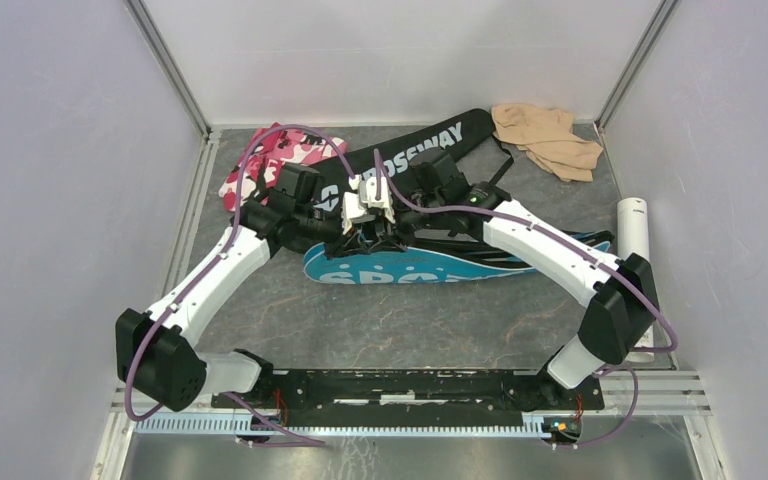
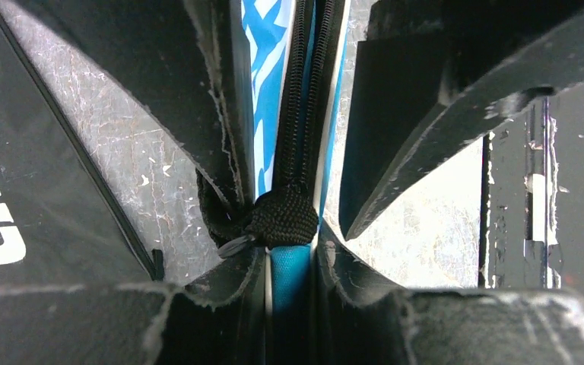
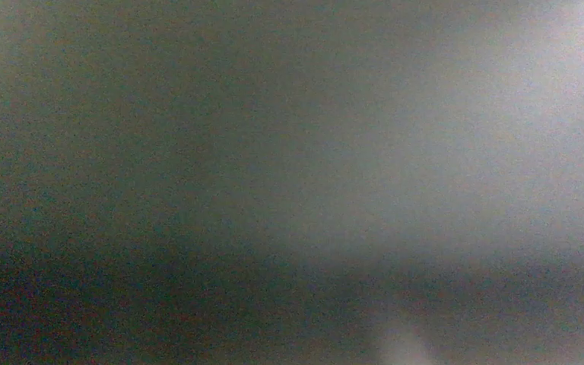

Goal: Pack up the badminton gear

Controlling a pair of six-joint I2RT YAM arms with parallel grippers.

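Note:
A blue racket bag (image 1: 425,268) with white lettering and an open black zip lies across the middle in the top view. My left gripper is shut on its blue edge at the zip's end, below a black braided pull (image 2: 281,217). My right gripper reaches in from above, its two fingers apart around the zip and pull, close beside the left one. Both grippers crowd together over the bag in the top view. The right wrist view is blurred grey and shows nothing clear.
A black CROSSWAY bag (image 1: 410,150) lies behind, with pink patterned cloth (image 1: 295,145) at back left and tan cloth (image 1: 545,140) at back right. A white tube (image 1: 632,225) stands along the right side. The front floor is clear.

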